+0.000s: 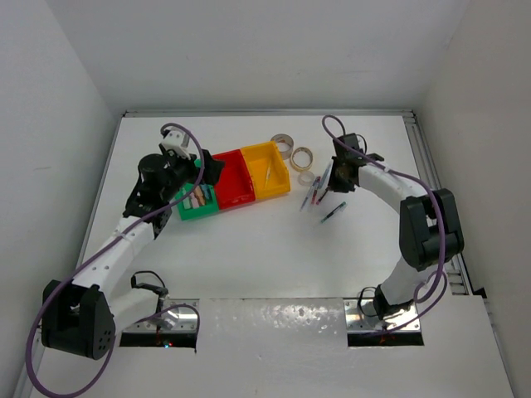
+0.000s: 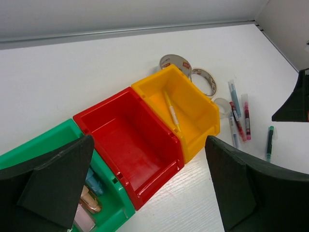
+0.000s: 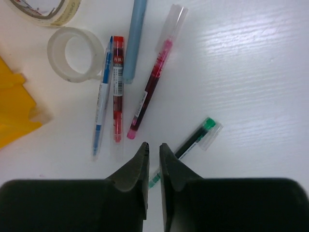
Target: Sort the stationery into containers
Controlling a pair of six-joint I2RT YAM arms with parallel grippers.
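Note:
Joined in a row are a green bin [image 2: 108,193], an empty red bin [image 2: 128,154] and a yellow bin [image 2: 193,113] with one yellow pen [image 2: 171,111] inside. On the table lie a blue-white pen [image 3: 102,101], a red pen [image 3: 118,87], a dark-red pen [image 3: 150,89], a light-blue pen [image 3: 134,38] and a green-capped dark pen [image 3: 193,140]. My right gripper hovers over the pens, its fingertips slightly apart with nothing between them; the green-capped pen runs partly behind them. Above the green and red bins, my left gripper stands wide open and empty.
Tape rolls lie beside the yellow bin: a grey one [image 1: 283,145], a tan one [image 1: 301,158] and a clear one [image 3: 75,54]. Several markers [image 1: 197,196] sit in the green bin. The front of the table is bare.

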